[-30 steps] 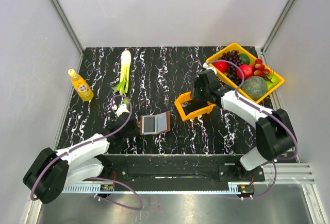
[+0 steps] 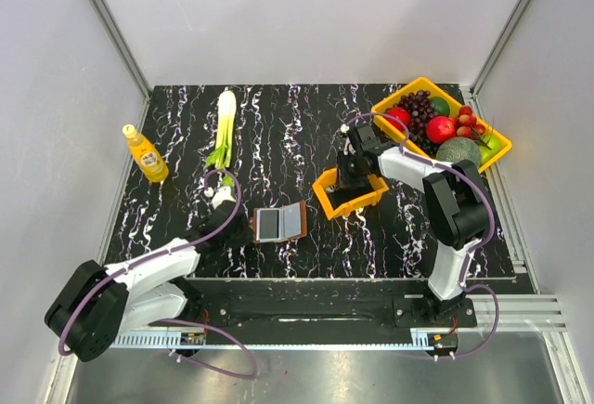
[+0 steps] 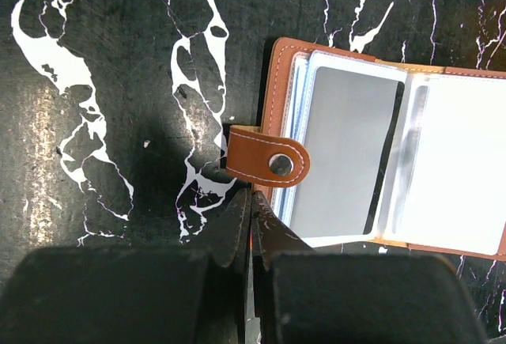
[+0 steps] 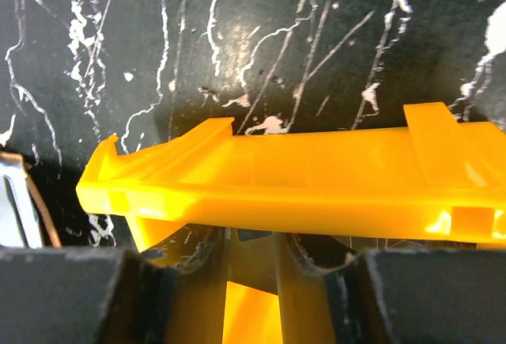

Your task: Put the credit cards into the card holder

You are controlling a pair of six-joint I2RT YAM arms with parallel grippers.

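Observation:
The brown card holder (image 3: 340, 146) lies open on the table, its clear sleeves facing up and its snap strap (image 3: 267, 156) at the left edge. My left gripper is shut at that edge, just below the strap, with nothing showing between its fingers. A small yellow basket (image 2: 327, 202) with a dark inside stands right of the holder. My right gripper (image 2: 348, 179) reaches down into it, its fingers (image 4: 202, 281) apart behind the yellow wall (image 4: 300, 174). No card can be made out clearly; the basket's inside is mostly hidden by the gripper.
At the back right is a larger yellow basket (image 2: 506, 144) full of fruit. A yellow bottle (image 2: 146, 153) lies at the left, and a leek (image 2: 225, 130) at the back left. The table's back middle is clear.
My right arm has swung left and gone lower into the small basket. The left arm has shifted very slightly beside the holder, which stays in place.

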